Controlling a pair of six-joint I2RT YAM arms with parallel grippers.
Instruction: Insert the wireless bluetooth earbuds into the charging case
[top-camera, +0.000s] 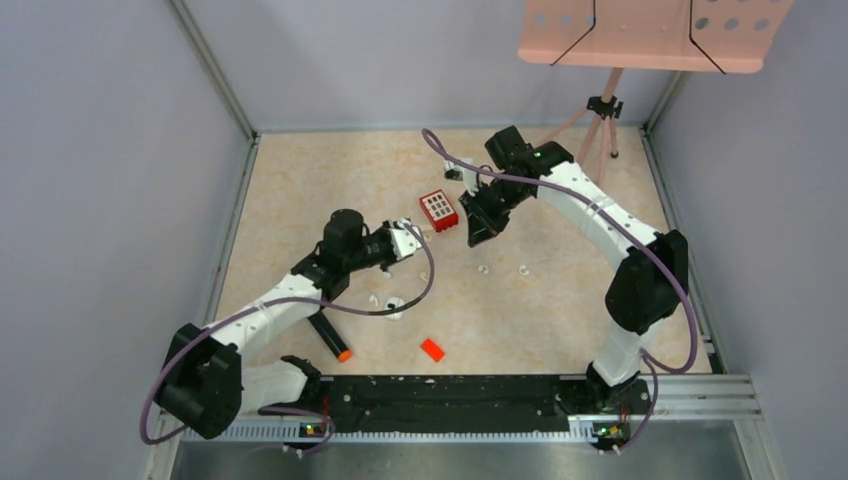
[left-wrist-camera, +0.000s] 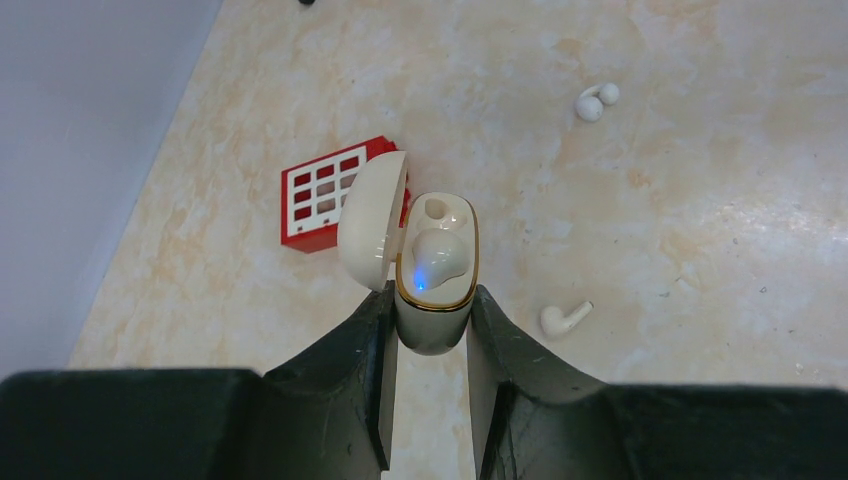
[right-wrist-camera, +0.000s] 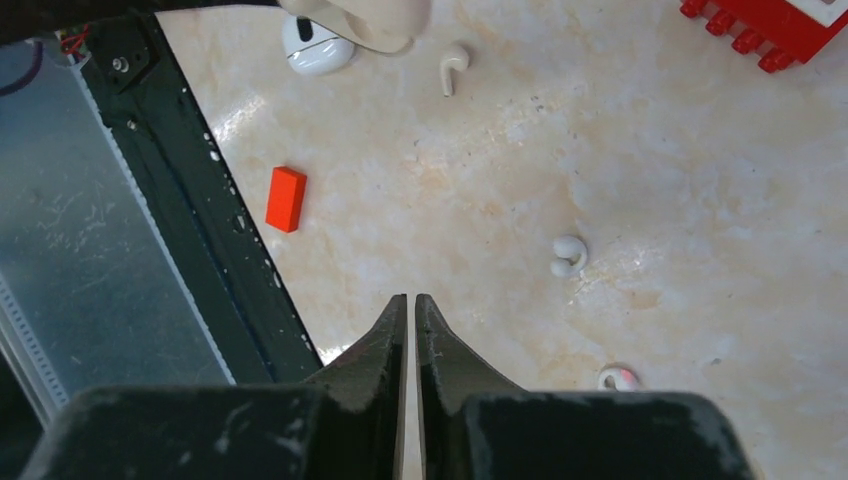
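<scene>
My left gripper grips an open cream charging case (left-wrist-camera: 430, 315), lid (left-wrist-camera: 368, 215) to the left. One slot holds a rounded piece with a blue light; the other recess looks empty. In the top view the left gripper (top-camera: 400, 250) is left of centre. My right gripper hangs higher to the right, fingertips almost together with nothing visible between them. Loose earbuds lie on the table, among them one (left-wrist-camera: 560, 318) near the case in the left wrist view and one below the right gripper.
A red box with a white grid (top-camera: 438, 208) sits at centre back. A white mouse-like object (right-wrist-camera: 318, 50), an orange block (top-camera: 432, 349) and a black cylinder (top-camera: 328, 335) lie nearer the front. A pink stand (top-camera: 605, 80) is at back right. The middle-right table is mostly clear.
</scene>
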